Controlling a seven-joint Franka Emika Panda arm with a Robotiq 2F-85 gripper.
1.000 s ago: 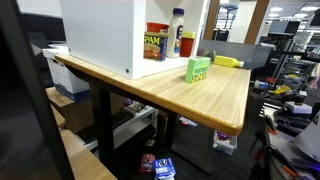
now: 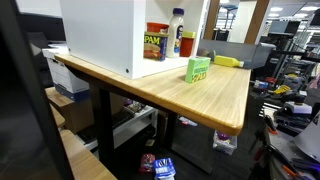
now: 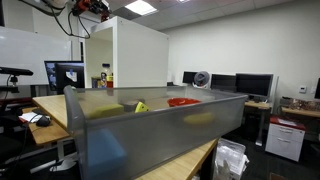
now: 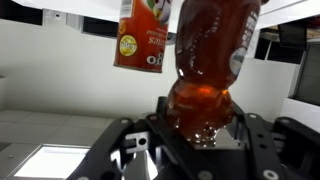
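In the wrist view my gripper is shut on a reddish-brown bottle [image 4: 210,48]. Its orange-red, see-through end [image 4: 199,103] lies between the fingers, and the rest stretches away toward the top of the picture. Close beside it on the left is a red and orange can [image 4: 145,32], apart from the bottle. The second exterior view has part of the arm at the upper left, by the top of the white shelf unit [image 3: 142,55]; the held bottle is too small to make out there.
A Spam can [image 2: 155,45], a white bottle [image 2: 175,27] and a red jar [image 2: 187,44] stand by the white cabinet [image 2: 104,35]. On the wooden table [image 2: 215,98] are a green box [image 2: 197,69] and a yellow bottle [image 2: 229,62]. A grey bin [image 3: 165,130] holds several items.
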